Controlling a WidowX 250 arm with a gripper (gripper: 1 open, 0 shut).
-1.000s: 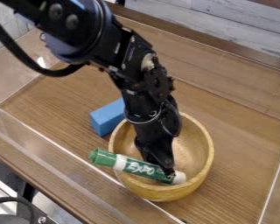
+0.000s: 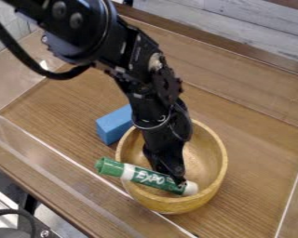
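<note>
A wooden bowl [image 2: 209, 149] sits toward the front of the table. A green Expo marker [image 2: 129, 172] lies slanted in it, its capped end resting over the left rim. My black gripper [image 2: 167, 171] reaches down into the bowl just above and behind the marker. Its fingertips are largely hidden by the marker and their own dark shapes, so whether anything is between them is unclear.
A blue block [image 2: 115, 124] sits just behind and left of the bowl. The wooden table [image 2: 251, 112] is clear to the right and at the back. A dark cable hangs at the lower left edge.
The gripper has shifted very slightly within the bowl; the marker and bowl look essentially unmoved.
</note>
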